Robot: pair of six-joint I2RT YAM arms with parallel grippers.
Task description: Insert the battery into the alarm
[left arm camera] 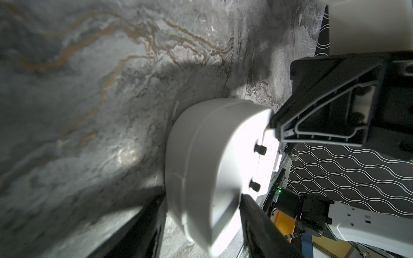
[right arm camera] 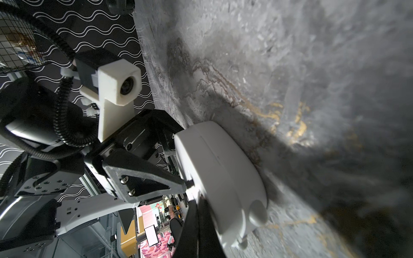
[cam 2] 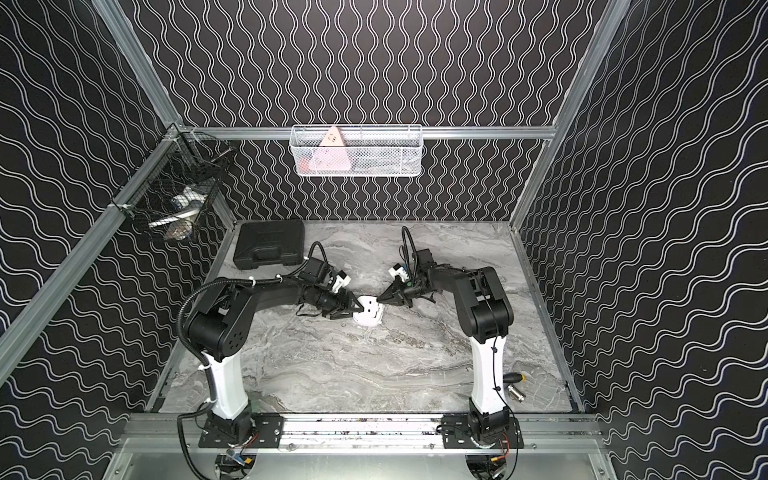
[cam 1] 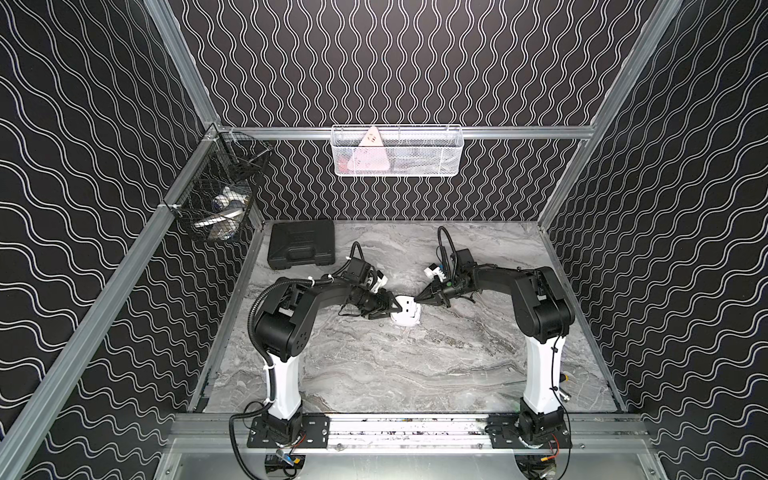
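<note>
The alarm (left arm camera: 202, 159) is a round white case standing near the middle of the table, its back with two dark pegs visible in the left wrist view. My left gripper is shut on its rim, one finger on each side. On the opposite side my right gripper is shut, fingertips together at the alarm's back face (right arm camera: 215, 172); nothing shows between them. From above, both the left gripper (cam 1: 395, 309) and the right gripper (cam 1: 419, 301) meet at the alarm (cam 1: 405, 313). I cannot make out a battery in any view.
A black case (cam 1: 301, 243) lies at the table's back left. A white wire basket (cam 1: 397, 164) hangs on the back wall, a black one (cam 1: 209, 209) on the left. A small tool (cam 2: 513, 378) lies by the right arm's base. The front middle of the table is clear.
</note>
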